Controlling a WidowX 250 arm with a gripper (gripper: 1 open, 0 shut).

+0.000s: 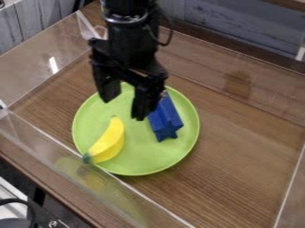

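Observation:
A green plate [134, 161] rests on the wooden table, holding a yellow banana [107, 141] at its left and a blue block [168, 120] at its right, partly hidden by the gripper. My dark gripper [128, 100] is open above the plate, over the area between banana and block, with nothing seen in its fingers.
Bare table [238, 125] surrounds the plate to the right and left. The table is bordered by raised edges at the back and left. A cable lies at the lower left corner.

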